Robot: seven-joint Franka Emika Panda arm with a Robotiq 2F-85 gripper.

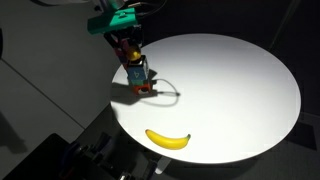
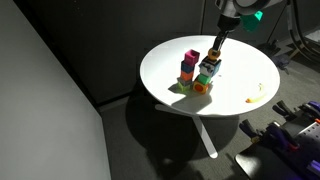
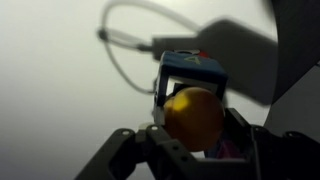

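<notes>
A round orange object (image 3: pixel 194 118) is between the fingers of my gripper, which is shut on it. Directly under it in the wrist view is the top block (image 3: pixel 190 65) of a stack, with blue edges and a figure on its side. In the second exterior view my gripper (image 2: pixel 217 48) is above this right-hand stack (image 2: pixel 207 69); whether the orange object rests on the stack or hangs just over it, I cannot tell. Close by on the left rises another stack of coloured blocks (image 2: pixel 187 70), pink on top.
A yellow banana (image 1: pixel 168 140) lies near the front edge of the round white table (image 1: pixel 225 85). A thin looped cable or its shadow (image 1: pixel 177 90) shows beside the stacks. The table's middle and far right are free.
</notes>
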